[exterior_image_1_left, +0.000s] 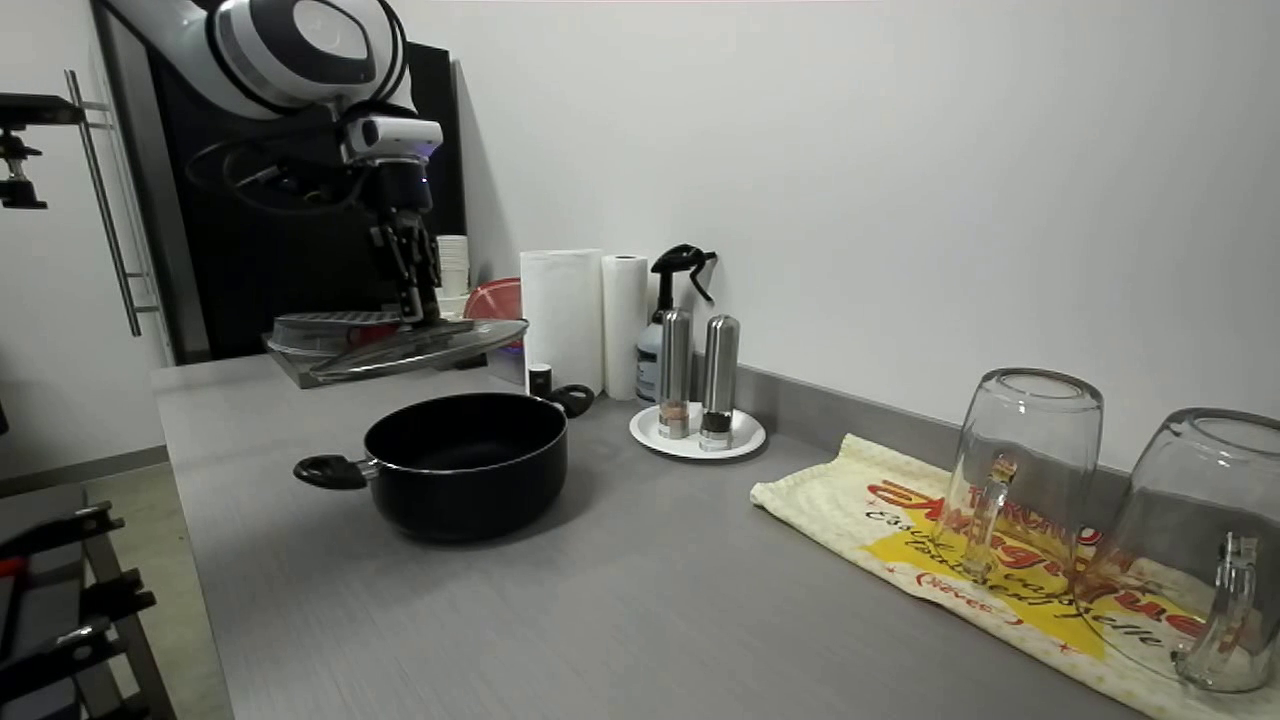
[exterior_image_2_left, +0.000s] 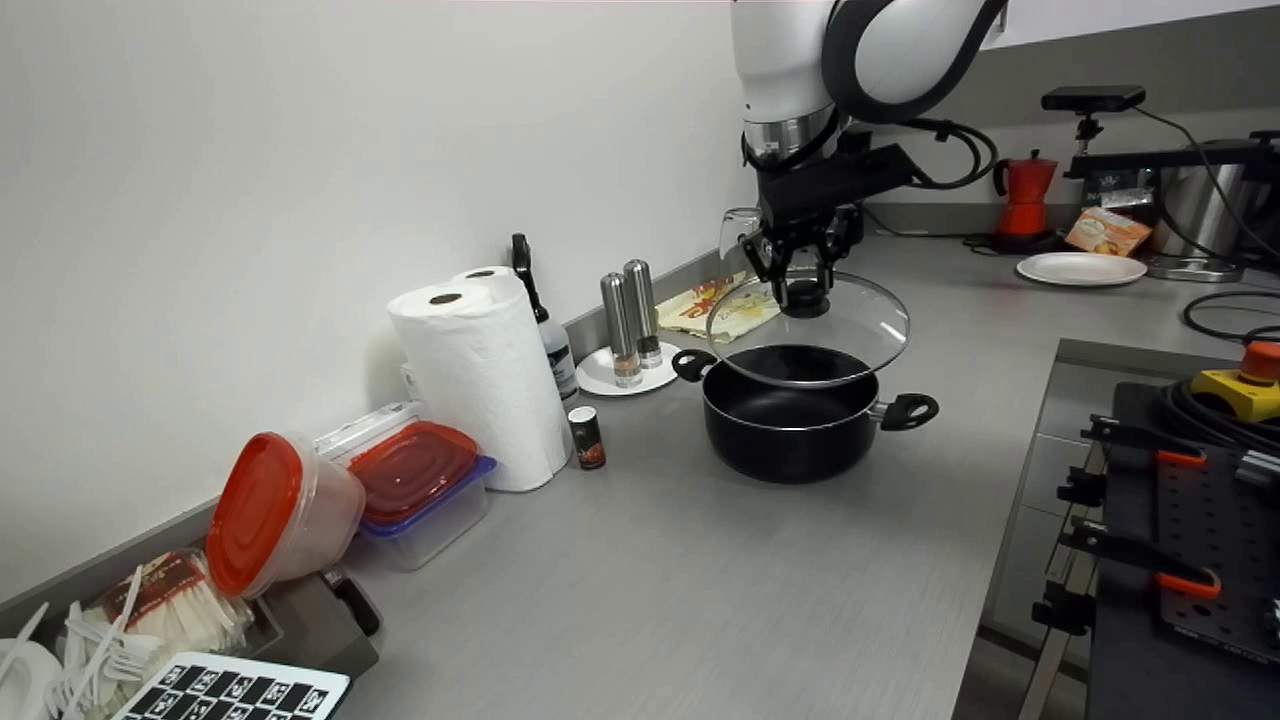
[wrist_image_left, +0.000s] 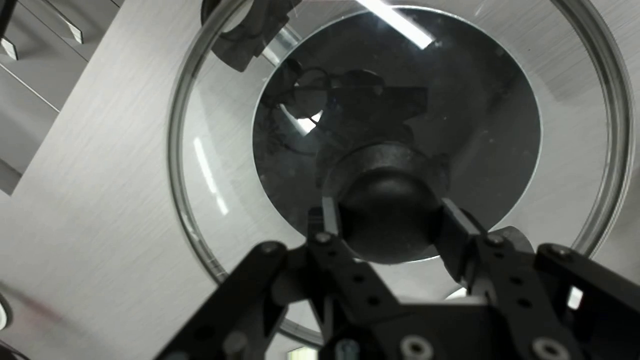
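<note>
A black two-handled pot (exterior_image_1_left: 468, 498) stands uncovered on the grey counter, its dark inside showing in exterior view 1. Above it and apart from it hangs a glass lid (exterior_image_2_left: 870, 318) with a metal rim, somewhat tilted. My gripper (exterior_image_2_left: 801, 288) is shut on the lid's round black knob (wrist_image_left: 390, 216), one finger pressing each side of it. Through the clear glass in the wrist view, the pot's dark interior (wrist_image_left: 480, 102) shows below, and one of its handles (wrist_image_left: 246, 42) lies at the upper left.
Two steel mills (exterior_image_1_left: 717, 382) stand on a white plate (exterior_image_1_left: 654, 434) by the wall. Paper towel rolls (exterior_image_2_left: 468, 372), a small black jar (exterior_image_2_left: 587, 438) and plastic containers (exterior_image_2_left: 414, 474) line the wall. Upturned glass mugs (exterior_image_1_left: 1020, 468) rest on a cloth (exterior_image_1_left: 828, 504). The counter's front is clear.
</note>
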